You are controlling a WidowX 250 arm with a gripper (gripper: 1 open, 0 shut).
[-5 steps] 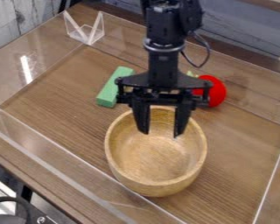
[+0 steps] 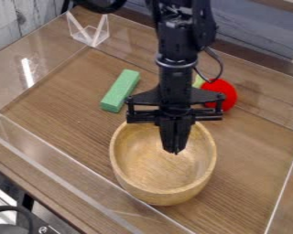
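My gripper [image 2: 176, 135] is a black arm hanging from the top centre, its tip over the back half of a large tan bowl [image 2: 156, 183]. It looks shut, with nothing visible between its fingers. Behind the arm, to the right, a red round object [image 2: 220, 97] is partly hidden. A green block [image 2: 120, 90] lies to the left of the arm.
A clear plastic container [image 2: 88, 27] stands at the back left. The wooden table [image 2: 45, 128] is mostly free on the left and right. A black cable lies at the lower left.
The arm has shifted slightly over the last second and its fingers have closed. The bowl and other objects look unmoved.
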